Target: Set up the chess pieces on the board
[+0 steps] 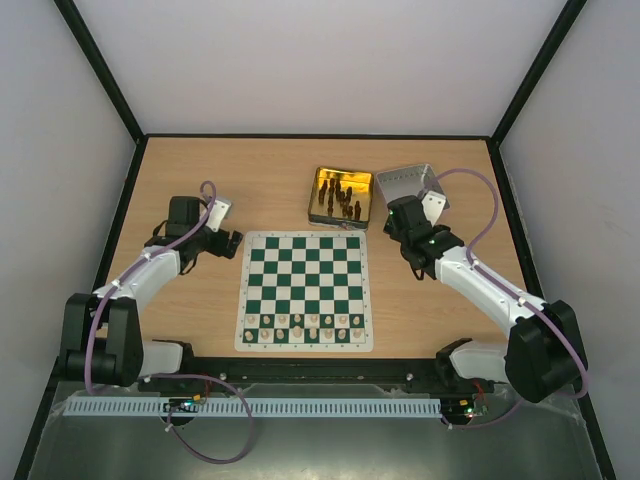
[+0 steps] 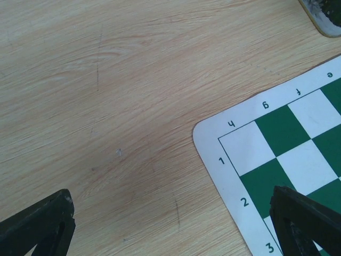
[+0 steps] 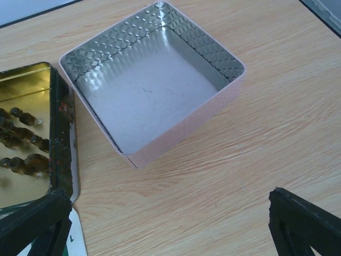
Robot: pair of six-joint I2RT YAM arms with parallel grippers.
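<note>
A green and white chess board (image 1: pixel 305 267) lies in the middle of the table. Light pieces (image 1: pixel 297 320) fill the two rows at its near edge; the far rows are bare. Dark brown pieces (image 1: pixel 331 200) lie jumbled in a gold-coloured tin (image 1: pixel 314 219) behind the board. To the board's left my left gripper hangs open over bare wood and the board's corner, nothing between its fingers. My right gripper is open too, empty, on the near side of a silver tin (image 3: pixel 160 101). Some dark pieces (image 3: pixel 24 120) also show at the left of the right wrist view.
The silver tin, empty, stands just right of the gold one, close to its wall. Bare table (image 1: pixel 195 170) stretches behind the left arm, and more free wood lies right of the board.
</note>
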